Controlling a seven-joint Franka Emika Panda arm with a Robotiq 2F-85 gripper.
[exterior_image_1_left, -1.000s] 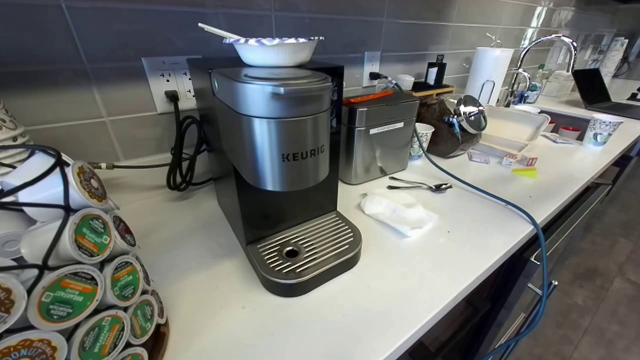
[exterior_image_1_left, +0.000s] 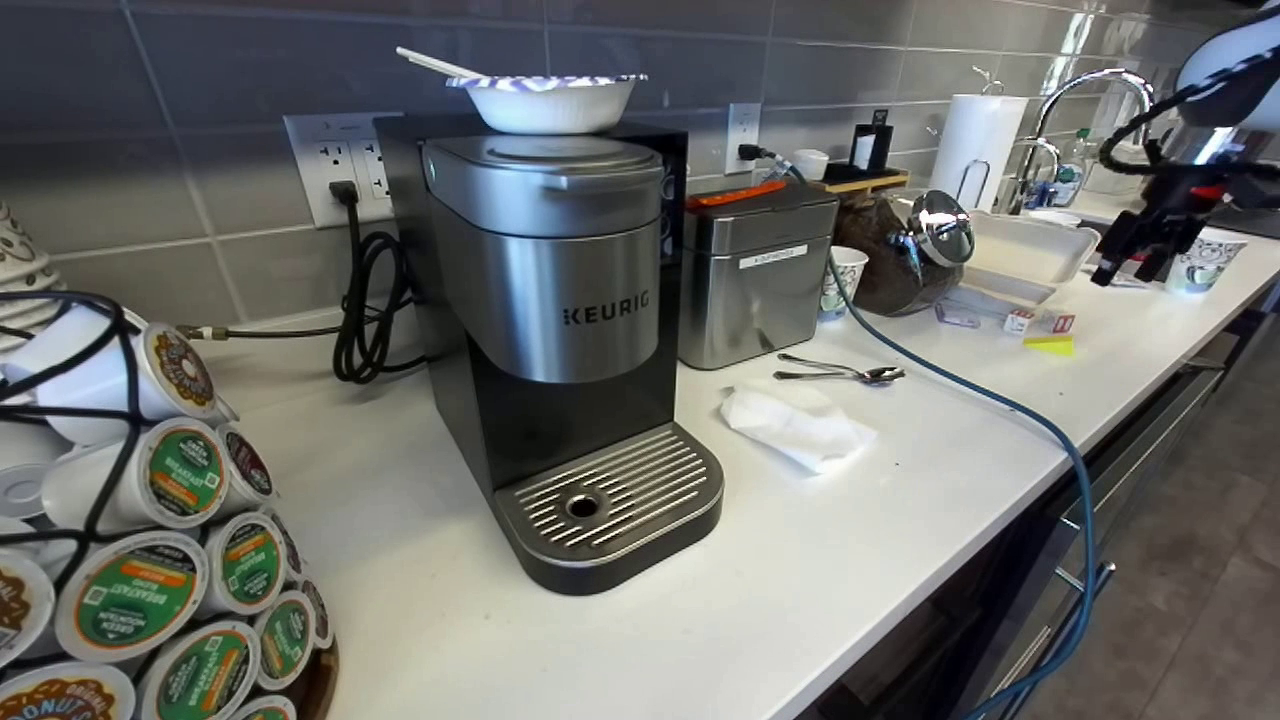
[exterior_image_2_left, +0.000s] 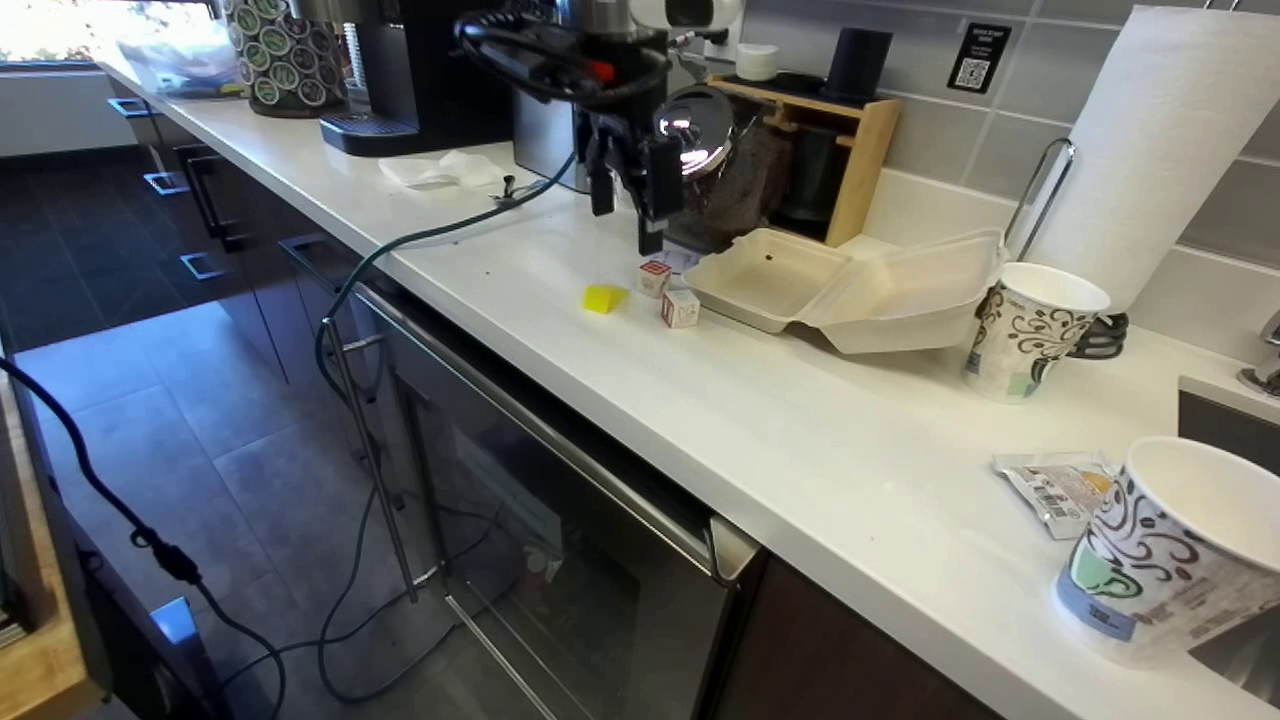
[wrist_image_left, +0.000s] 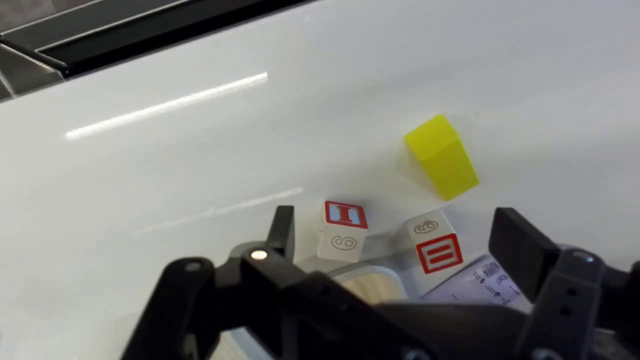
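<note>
My gripper is open, its dark fingers wide apart with nothing held between them. In exterior view 2 the gripper (exterior_image_2_left: 624, 228) hangs above the counter, over the area of the small blocks. Below it in the wrist view lie a letter block marked I (wrist_image_left: 340, 234), a second letter block (wrist_image_left: 436, 240) with a red-framed face, and a yellow block (wrist_image_left: 444, 157). The yellow block is farther out from the fingers than the two letter blocks. A printed packet (wrist_image_left: 480, 282) lies beside the second letter block, partly hidden by a finger.
An opened takeout container (exterior_image_2_left: 768, 282) sits right beside the blocks. Paper cups (exterior_image_2_left: 1034, 324), a paper towel roll (exterior_image_2_left: 1158, 156) and a glass jar (exterior_image_1_left: 885, 258) stand nearby. A blue cable (exterior_image_1_left: 1020, 414) crosses the counter and hangs over its front edge. Toward that edge the counter is otherwise clear.
One second ago the arm was out of exterior view 1. Now the gripper shows at its right side, above the counter. The blocks look unmoved.
</note>
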